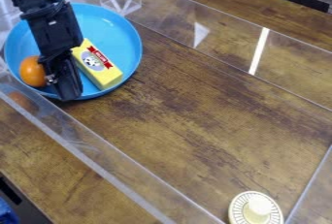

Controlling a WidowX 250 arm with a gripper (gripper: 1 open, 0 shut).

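My black gripper [62, 79] reaches down into a blue round plate [111, 24] at the upper left, its fingertips low beside an orange round object [31, 71]. A yellow box with a red label [101, 65] lies on the plate to the right of the gripper. The gripper looks shut; I cannot see anything held between its fingers, which are partly dark against each other.
Clear plastic walls [130, 160] border the wooden floor [195, 112], which is bare in the middle. A white round disc [255, 208] sits at the bottom right. A dark object lies at the lower left corner.
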